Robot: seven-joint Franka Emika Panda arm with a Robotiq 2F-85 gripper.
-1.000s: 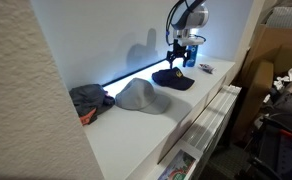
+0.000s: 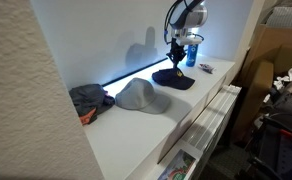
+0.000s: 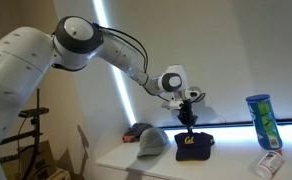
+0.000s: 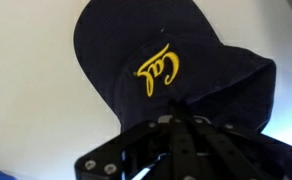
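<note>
A navy cap (image 4: 126,45) with yellow "Cal" lettering lies on the white counter, its brim toward the upper left in the wrist view. In exterior view 2 the same cap (image 3: 193,151) sits below my gripper (image 3: 190,128), which points down at its crown. My gripper is shut, its dark fingertips at the cap's fabric beside the lettering. Dark fingers against dark cloth hide whether any fabric is pinched. From exterior view 1, the arm stands over the cap (image 2: 174,80).
A grey cap (image 2: 141,97) and a dark cloth-like cap (image 2: 89,100) lie along the counter. A blue canister (image 3: 264,121) stands on the counter, with a white bottle (image 3: 270,163) lying before it. A white ribbed radiator runs along the front.
My gripper has come down a little onto the navy cap, whose crown now looks flatter. The other caps have not moved.
</note>
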